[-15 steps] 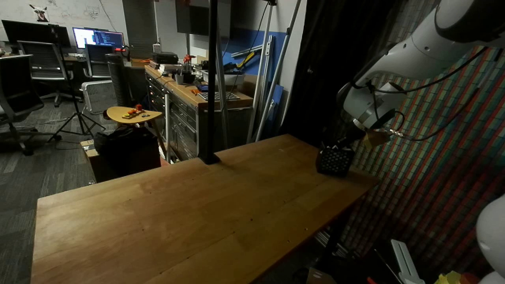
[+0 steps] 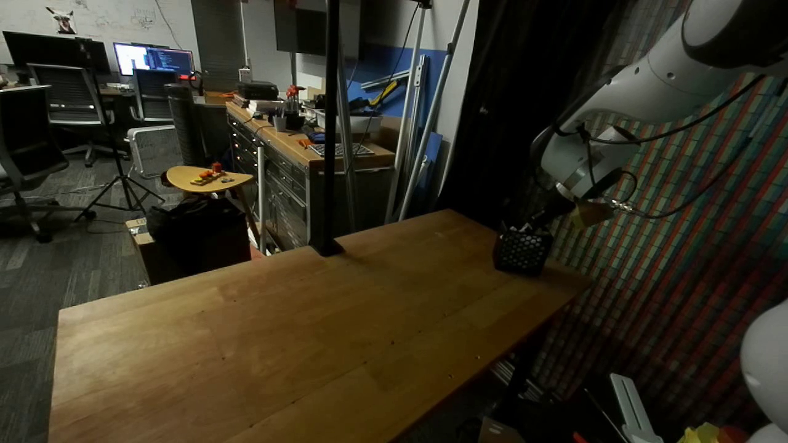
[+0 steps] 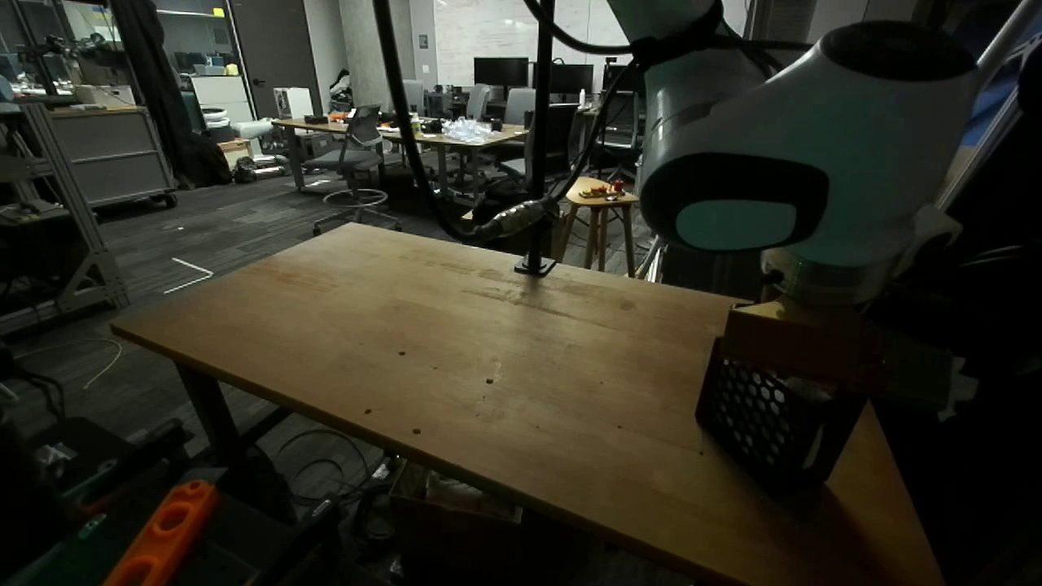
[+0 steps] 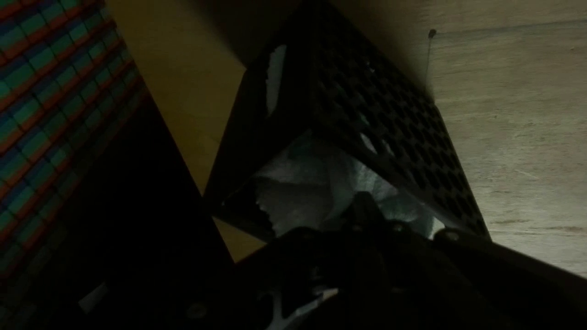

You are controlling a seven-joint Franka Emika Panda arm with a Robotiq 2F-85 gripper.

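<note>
A black basket (image 2: 521,251) with honeycomb holes stands upright near the table's far right corner in exterior view 1. Exterior view 2 shows the same basket (image 3: 772,415) under the wrist. Crumpled whitish cloth or paper (image 4: 297,192) lies inside it in the wrist view. My gripper is dark and shut, its tips at the basket's mouth over the whitish stuff. Whether a thin fold of it sits between the fingers is too dark to make out. Exterior view 1 has the gripper (image 2: 533,221) slanting down to the basket's top.
The wooden table (image 2: 295,332) is otherwise bare, with wide free room left of the basket. A black post (image 2: 329,147) rises at its back edge. A patterned curtain (image 2: 665,221) hangs close behind the arm. A small stool (image 2: 210,179) stands off the table.
The arm and wrist have shifted slightly to the right in exterior view 1, and the gripper stays at the basket's mouth. The basket stands in the same place.
</note>
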